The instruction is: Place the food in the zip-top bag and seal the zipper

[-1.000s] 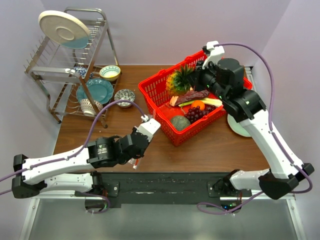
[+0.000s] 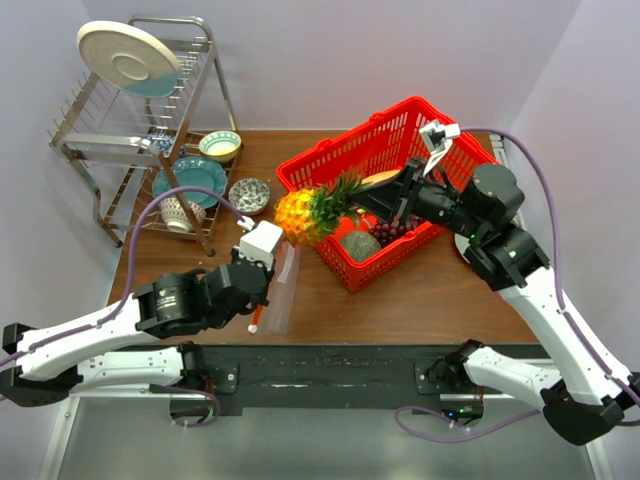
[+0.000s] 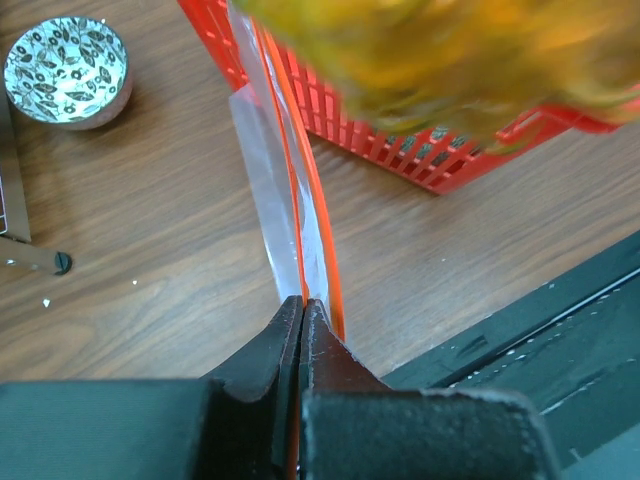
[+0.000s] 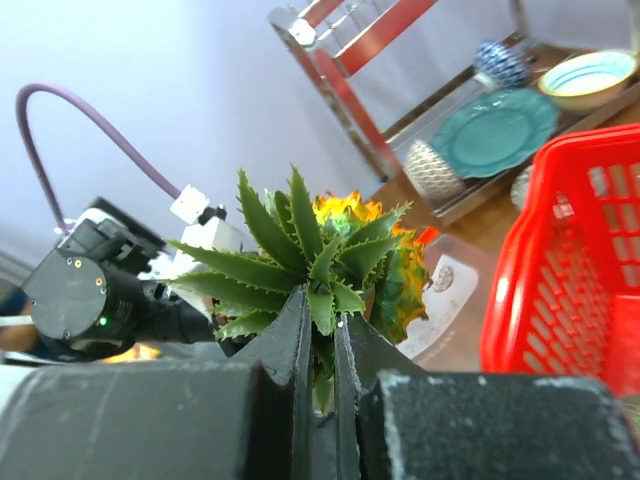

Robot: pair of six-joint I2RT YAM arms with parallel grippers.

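Note:
A pineapple [image 2: 300, 216] with spiky green leaves [image 4: 290, 250] is held by my right gripper, shut on its crown, over the red basket's left front edge. It fills the top of the left wrist view, blurred. Below it a clear zip top bag [image 3: 265, 190] with orange zipper strips hangs from my left gripper, which is shut on the strip at the bag's edge. The pineapple is above and close to the bag; whether they touch I cannot tell.
The red basket [image 2: 360, 270] holds fruit and other food, including grapes and a melon. A steel dish rack [image 2: 110, 150] with plates and bowls stands at the left, a small patterned bowl [image 2: 249, 195] beside it. The front of the wooden counter [image 2: 400, 310] is clear.
My right gripper has brought the pineapple out of the basket, leftward and toward the front. My left arm has shifted left, and more of the bag now shows in the top view.

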